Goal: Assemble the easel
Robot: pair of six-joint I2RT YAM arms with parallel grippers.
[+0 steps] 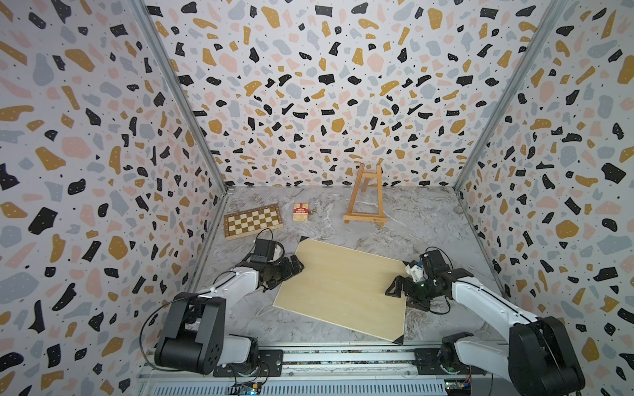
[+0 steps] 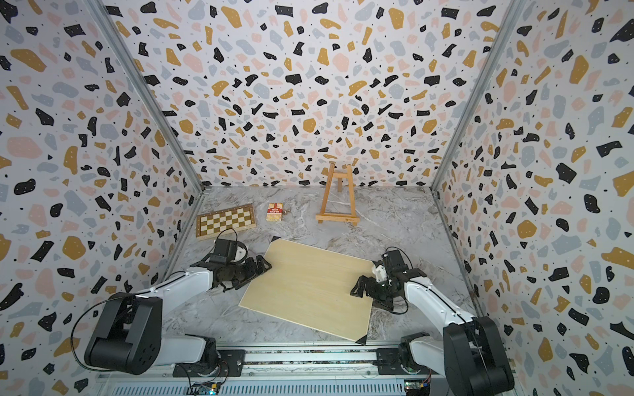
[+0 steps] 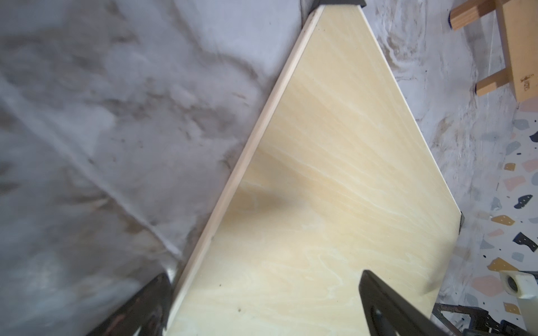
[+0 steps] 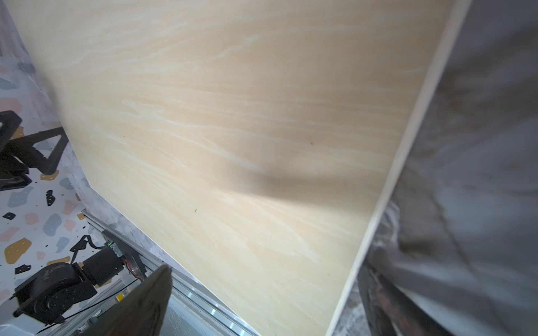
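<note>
A large pale wooden board (image 1: 336, 287) with black corners lies askew on the marble floor. The wooden easel (image 1: 356, 192) stands upright at the back, right of centre. My left gripper is open over the board's left edge (image 3: 252, 145), its fingers either side of that edge. My right gripper is open over the board's right edge (image 4: 414, 123), one finger on the board's side and the other beside the edge. Whether either touches the board is unclear.
A chessboard (image 1: 253, 219) and a small red-and-cream box (image 1: 300, 212) sit at the back left. Bare floor lies at the back right and around the easel. Patterned walls enclose three sides, with a metal rail along the front.
</note>
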